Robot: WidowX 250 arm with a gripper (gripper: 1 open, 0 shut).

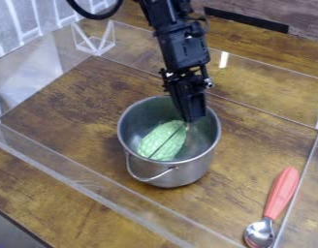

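A steel pot [171, 170] with a wire handle stands upright near the middle of the wooden surface. Inside it lies a bumpy pale green object [162, 139], like a corn cob. The black gripper [189, 109] points down over the back right of the pot, its tips at about rim height; it looks shut, with nothing clearly visible between its fingers.
A scoop with a red handle [281, 191] lies at the front right. Clear plastic walls border the wooden work area [71, 116]. The left and back right of the area are free.
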